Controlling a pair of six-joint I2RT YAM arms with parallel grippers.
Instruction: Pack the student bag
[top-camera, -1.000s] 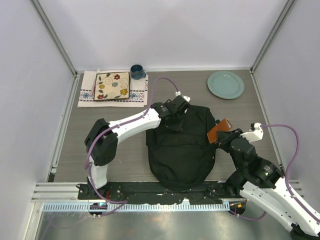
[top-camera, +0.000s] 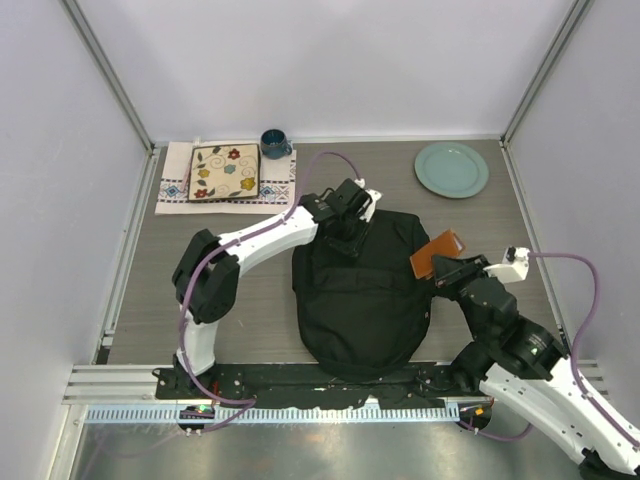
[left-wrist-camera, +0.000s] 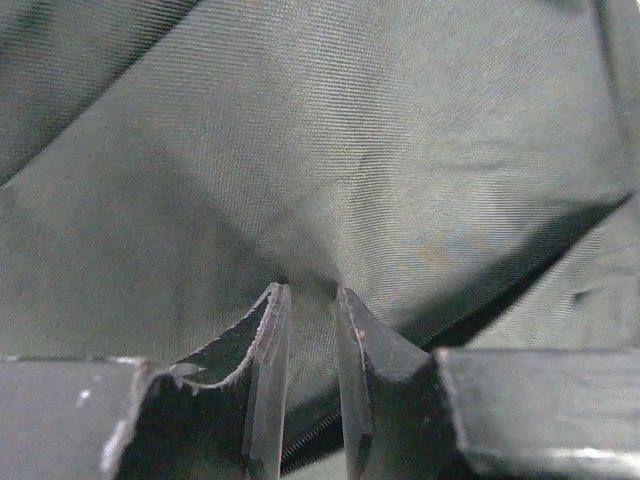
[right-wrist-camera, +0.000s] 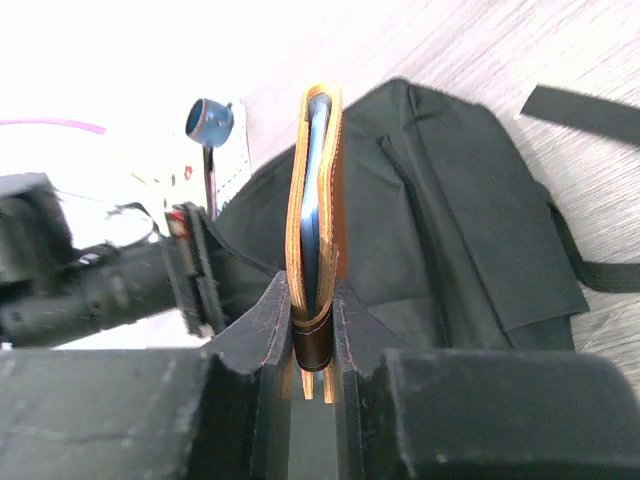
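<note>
A black bag (top-camera: 360, 310) lies in the middle of the table. My left gripper is down at the bag's upper part, its fingertips close together against dark fabric by a zipper; whether cloth is between them I cannot tell. My right gripper is shut on an orange-brown case (top-camera: 433, 255), seen edge-on in the right wrist view with something blue inside, held above the bag's right side.
A teal plate (top-camera: 451, 170) is at the back right. A patterned mat (top-camera: 176, 205) with a floral case (top-camera: 224, 172) lies at the back left, beside a blue mug (top-camera: 276, 143). The table left of the bag is clear.
The orange case in my right gripper has moved slightly left over the bag since about a second ago. My left arm has shifted slightly.
</note>
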